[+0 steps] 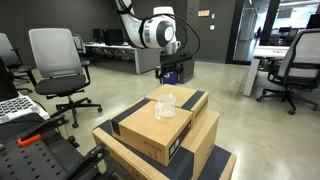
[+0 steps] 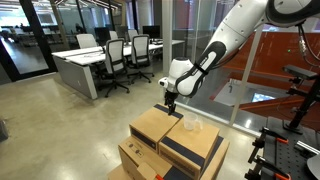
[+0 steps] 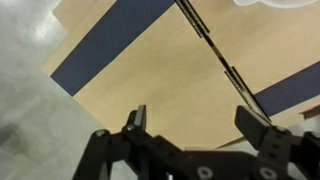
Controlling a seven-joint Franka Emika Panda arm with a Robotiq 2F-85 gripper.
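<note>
My gripper stands open above cardboard boxes, its two black fingers spread wide apart. Nothing shows between them. A clear, whitish plastic container sits upright on the nearer box top in exterior view 1. Exterior view 2 has the same container to the right of the gripper. Only a piece of its rim enters the wrist view, at the top right edge. What the container holds, if anything, cannot be made out.
Brown boxes with dark blue stripes form the work surface, with a narrow gap between two tops. The box top below the fingers is bare. A dark table stands nearby; office chairs are farther off.
</note>
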